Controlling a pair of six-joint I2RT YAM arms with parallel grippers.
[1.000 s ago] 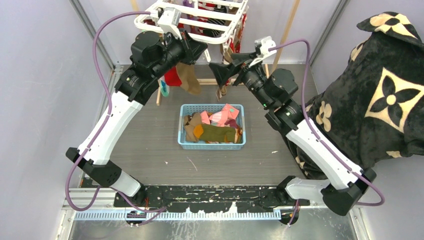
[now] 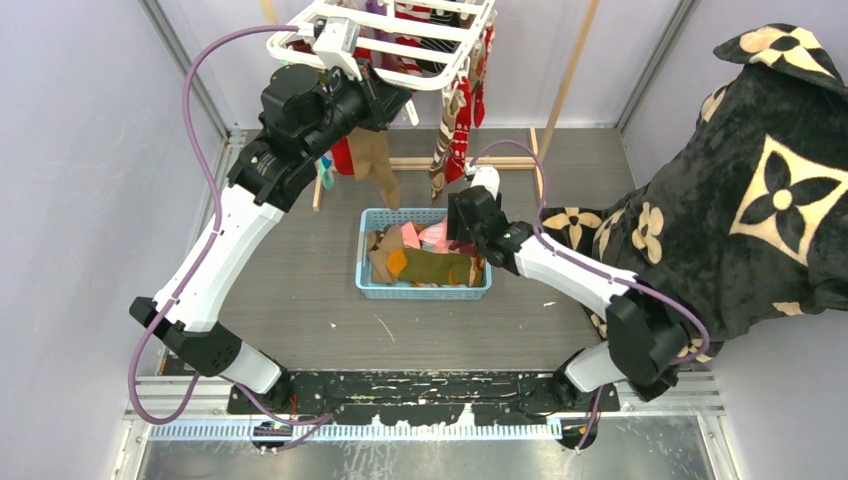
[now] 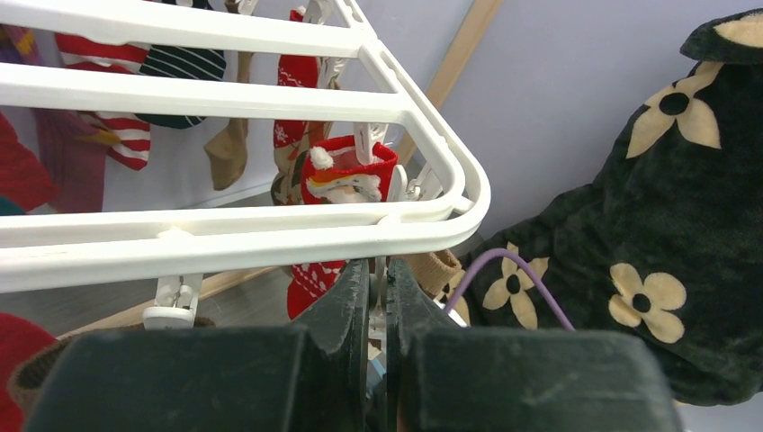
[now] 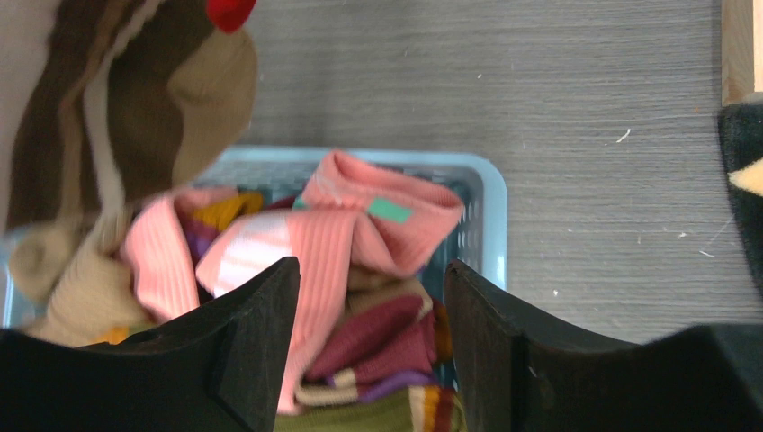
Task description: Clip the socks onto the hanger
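Observation:
The white hanger (image 3: 270, 236) has socks hanging from its clips, among them a red sock (image 3: 313, 292). My left gripper is shut on a clip under the hanger's front bar, high in the top view. My right gripper stands open above the blue basket (image 4: 493, 225), which holds a heap of socks: a pink one (image 4: 396, 216), a maroon one (image 4: 369, 337) and an olive one (image 2: 430, 265). Nothing shows between the right fingers. A brown striped sock (image 4: 126, 108) hangs beside them at the upper left of the right wrist view.
A dark flowered cloth (image 2: 760, 210) covers the right side. A wooden frame (image 4: 740, 45) stands behind the basket. Bare floor (image 2: 300, 290) lies left of and in front of the basket.
My right gripper has come down from beside the hanger to over the basket's right part. The left arm has stayed in place. The hanging socks sway slightly.

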